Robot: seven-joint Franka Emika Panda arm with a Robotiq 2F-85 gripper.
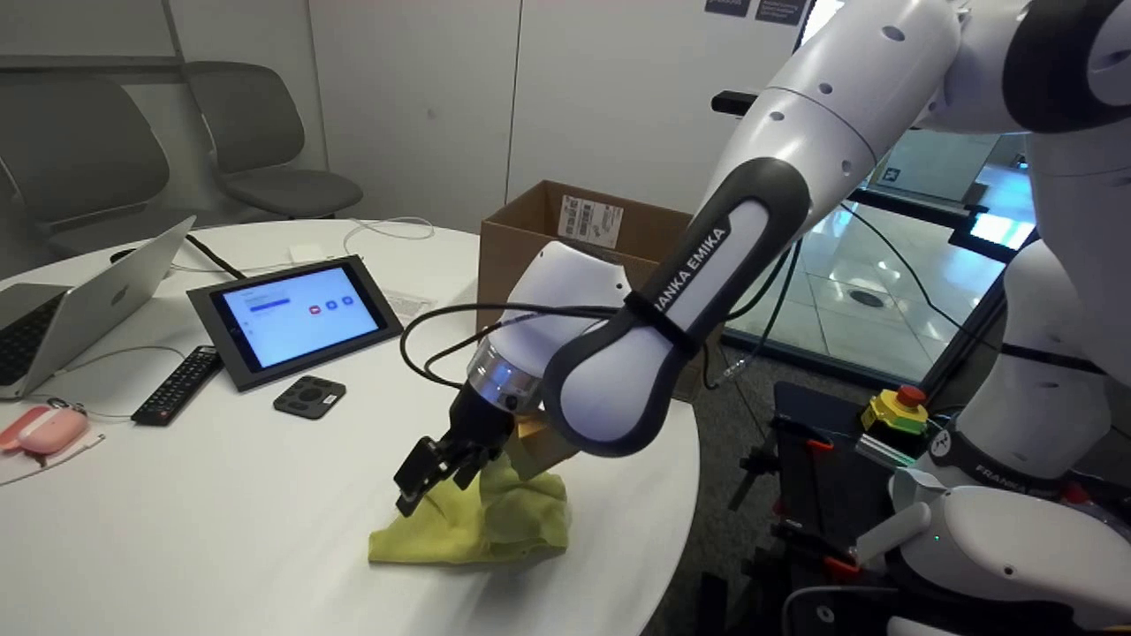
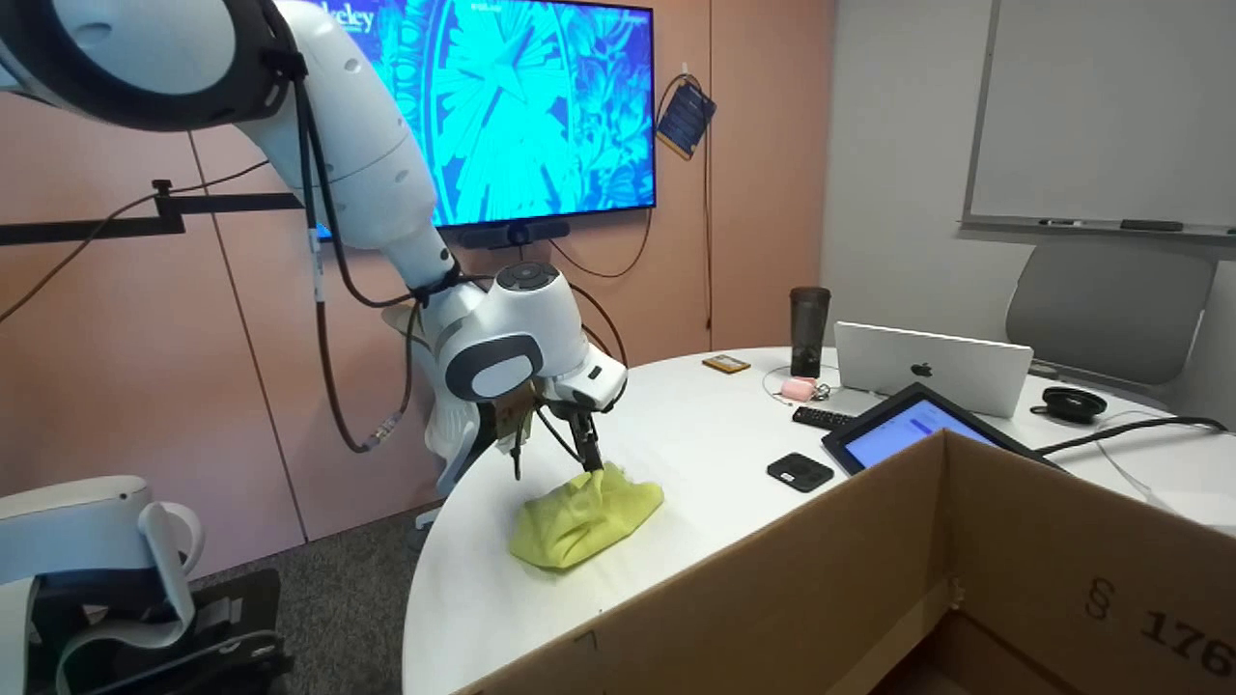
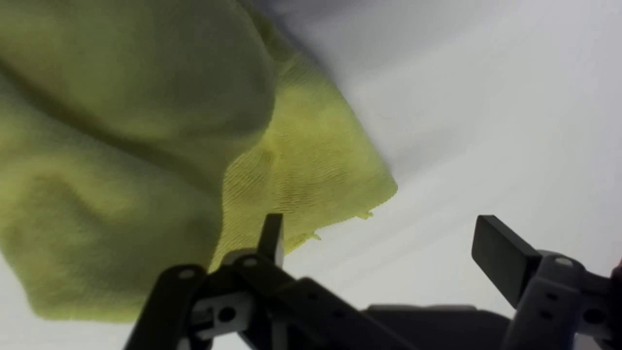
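A crumpled yellow-green cloth [image 1: 456, 533] lies on the white table near its rounded edge. Part of it is folded over on itself, and in the wrist view one flat corner of the cloth [image 3: 326, 157] sticks out from under the fold. My gripper is open, its fingers wide apart. One finger overlaps the cloth's lower edge in that view, while bare table shows between the two and beneath the other. From the second exterior view, the gripper [image 2: 558, 463] hangs low at the far side of the cloth [image 2: 588, 515]; whether a fingertip touches it, I cannot tell.
An open cardboard box [image 1: 516, 249] stands at the table's edge behind the arm. A tablet [image 1: 297, 318], a small black device [image 1: 309, 397], a remote [image 1: 178, 385], a pink case [image 1: 53, 430] and a laptop [image 1: 106, 302] occupy the far side. The table's near left is clear.
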